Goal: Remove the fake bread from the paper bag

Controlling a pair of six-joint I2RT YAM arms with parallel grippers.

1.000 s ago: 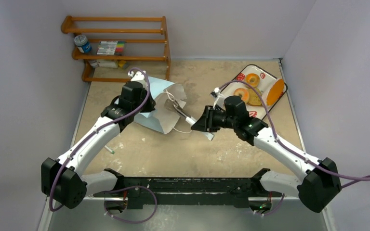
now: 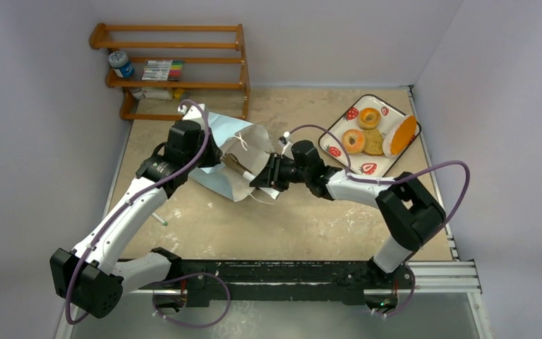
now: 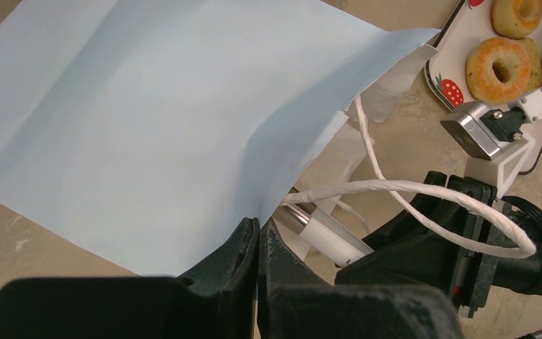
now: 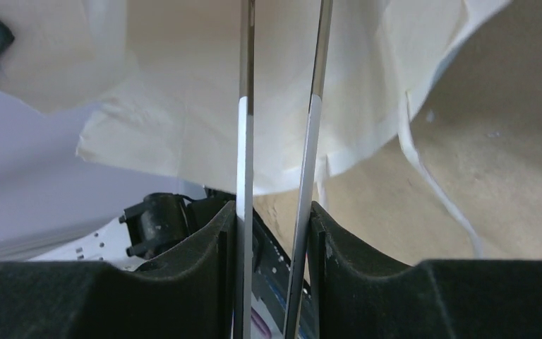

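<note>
The paper bag [image 2: 223, 129], light blue outside and white inside, lies on its side with its mouth toward the right. My left gripper is shut on the bag's thin rim. Metal tongs with white handles [image 4: 245, 152] are between the fingers of my right gripper [image 2: 267, 179], their two arms slightly apart. The tongs' tips reach into the bag's mouth. Fake breads, including a bagel [image 2: 353, 140] and a piece with an orange face [image 2: 403, 134], lie on the strawberry tray [image 2: 332, 150]. Any bread inside the bag is hidden.
A wooden rack [image 2: 173, 85] holding a jar [image 2: 121, 64] and markers stands at the back left. One marker [image 2: 159, 219] lies by the left arm. White cord handles [image 3: 423, 189] loop out from the bag's mouth. The front middle of the table is clear.
My right gripper has moved left with the tongs, carrying their tips deeper into the bag. The left gripper has shifted slightly left, still at the bag's rim.
</note>
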